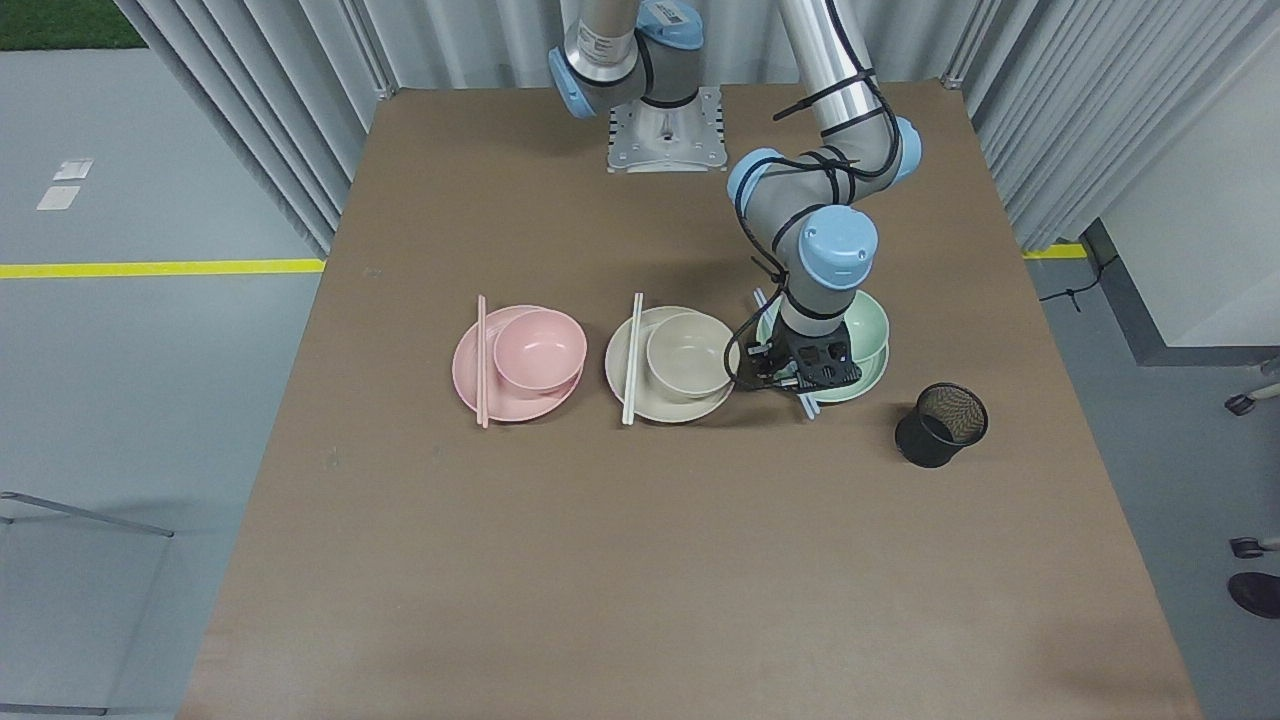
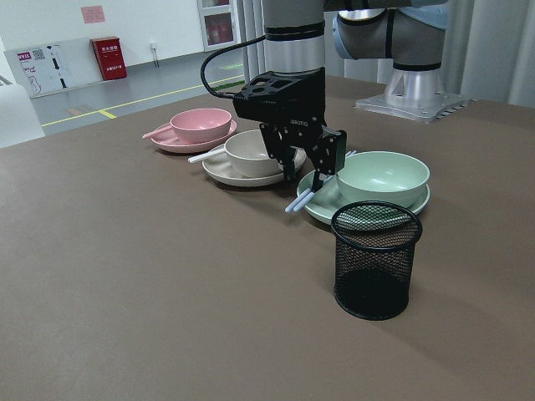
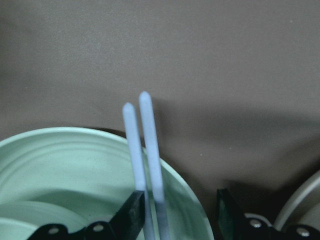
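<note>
My gripper [image 2: 303,174] hangs low over the green plate [image 3: 75,165], its fingers apart. Light-blue chopsticks [image 3: 152,150] rest across the plate's edge, beside the left finger; they run under the gripper in the front view. A green bowl [image 2: 383,175] sits on that plate. In the wrist view the two fingertips stand either side of the chopsticks and plate rim, with nothing visibly clamped between them.
A white plate with bowl [image 1: 690,358] and white chopsticks [image 1: 631,360] lies left; further left are a pink bowl [image 1: 540,350], plate and chopsticks. A black mesh cup [image 1: 942,425] stands right. The table's front [image 1: 684,576] is clear.
</note>
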